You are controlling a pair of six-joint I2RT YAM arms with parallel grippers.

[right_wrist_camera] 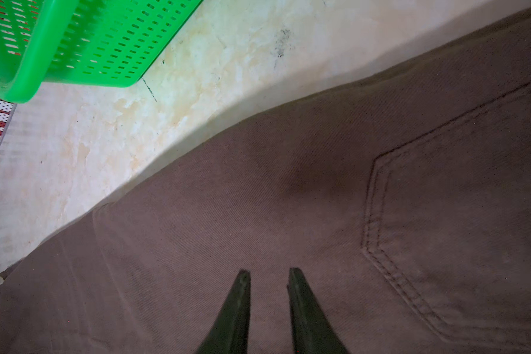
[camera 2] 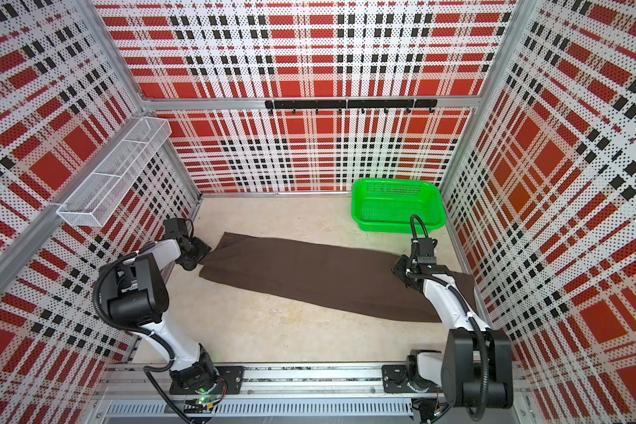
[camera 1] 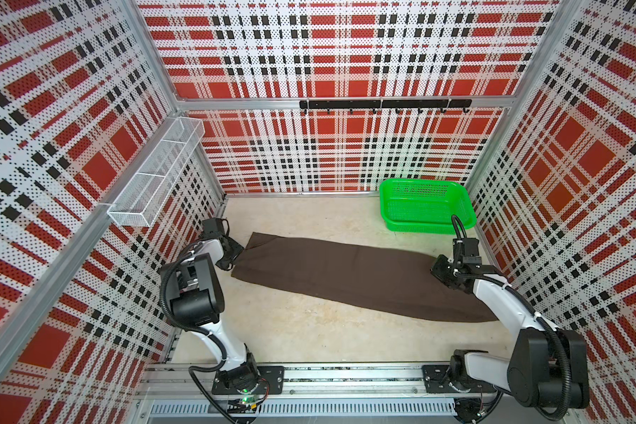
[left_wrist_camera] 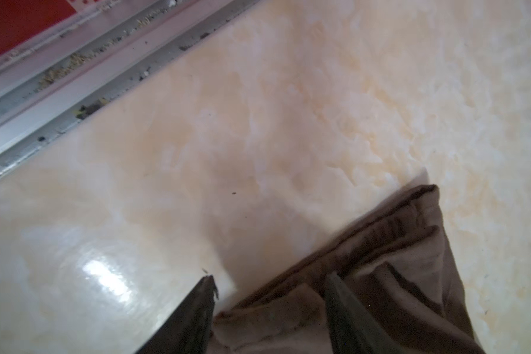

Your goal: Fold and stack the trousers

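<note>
Brown trousers [camera 1: 353, 275] lie flat and lengthwise across the pale table, their legs together, the cuff end at the left. My left gripper is open over that end; in the left wrist view the hems [left_wrist_camera: 395, 236] lie beneath and beside its fingers, with some creases. My right gripper is over the right part of the trousers, its fingers part open with cloth visible below and between them; a stitched back pocket [right_wrist_camera: 454, 212] shows beside it. Whether either fingertip touches the cloth is unclear.
A green basket [camera 1: 427, 222] sits at the back right, just beyond the trousers. A white wire rack [camera 1: 148, 183] hangs on the left wall. Apart from the basket, the table [camera 1: 296, 212] is clear behind and in front of the trousers.
</note>
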